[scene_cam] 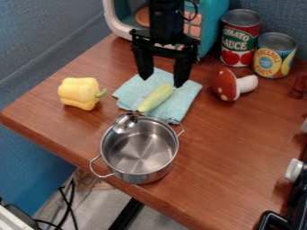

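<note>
My black gripper [163, 66] hangs open over the back of a folded light-blue towel [180, 101], nothing visible between its fingers. A pale yellow-green corn-like item [156, 98] lies on the towel below it. A steel pot [143, 153] stands at the front, with a ladle or lid-like metal piece [122, 124] at its back rim. A yellow pepper [79, 92] lies to the left, a red-and-white mushroom [231, 84] to the right.
A tomato can [238, 40] and a second can [274, 56] stand at the back right, a teal appliance [206, 27] behind the gripper. A black device [285, 216] sits at the right edge. The table [232, 149] is otherwise clear right of the pot.
</note>
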